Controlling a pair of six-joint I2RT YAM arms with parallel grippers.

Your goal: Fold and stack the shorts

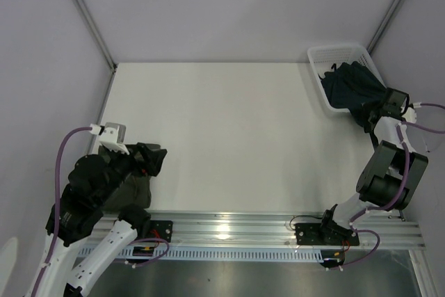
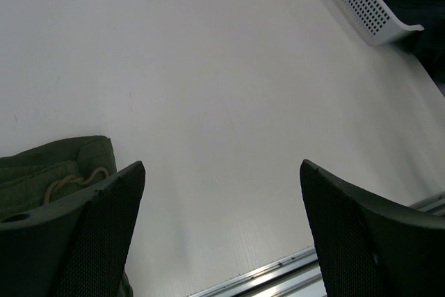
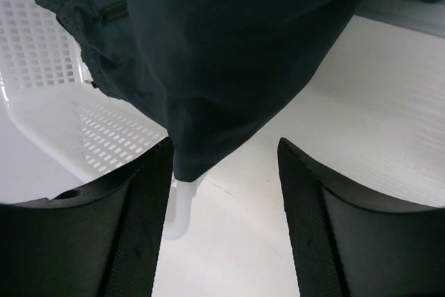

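Dark teal shorts (image 1: 351, 85) lie in the white basket (image 1: 322, 57) at the back right, hanging over its front corner. My right gripper (image 1: 372, 113) is at that corner; in the right wrist view its fingers stand apart, with a hanging part of the cloth (image 3: 229, 60) just above and between them. At the table's left front lies an olive-green folded pair of shorts (image 2: 49, 158) with a drawstring, partly hidden under my left arm. My left gripper (image 1: 153, 158) is open above its right side, nothing between its fingers.
The middle of the white table (image 1: 229, 137) is clear. Walls close in the left, back and right sides, with the basket near the right wall. A metal rail (image 1: 222, 224) runs along the front edge.
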